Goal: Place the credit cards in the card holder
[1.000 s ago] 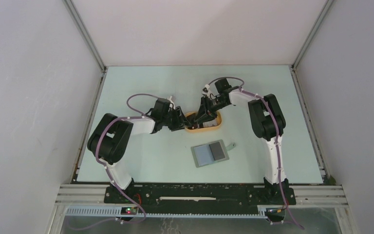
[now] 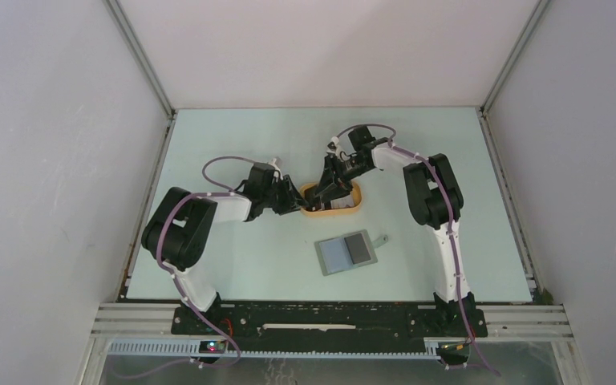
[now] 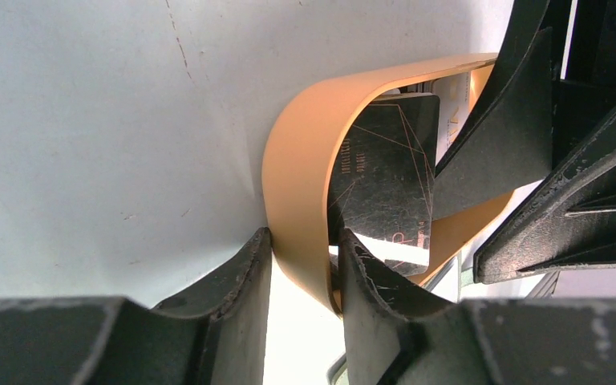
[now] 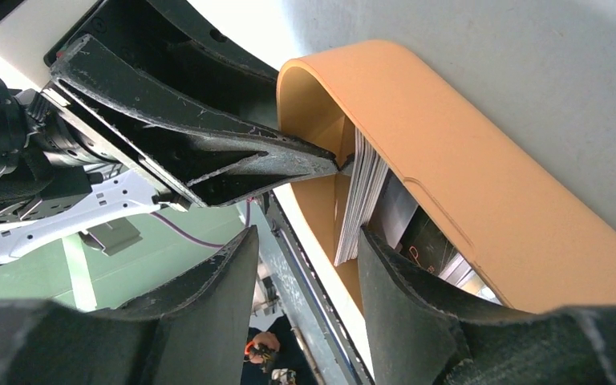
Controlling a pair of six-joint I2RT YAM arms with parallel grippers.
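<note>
An oval tan tray (image 2: 360, 199) holds the cards in the top view. A black card with orange lines (image 3: 389, 168) leans inside its left end. In the right wrist view a stack of cards (image 4: 362, 192) stands edge-on in the tray. The card holder (image 2: 346, 253), grey with blue and dark panels, lies flat below the tray. My left gripper is part open, one finger outside and one inside the tray's end wall. My right gripper is part open at the tray, its inner finger close to the card stack; firm contact cannot be told.
A small grey-green tab (image 2: 379, 240) sticks out on the holder's right side. Both arms' gripper fingers are close together over the tray. The pale table (image 2: 249, 269) is clear around the tray and holder.
Both grippers and the tray have shifted slightly left. The card holder has stayed where it was.
</note>
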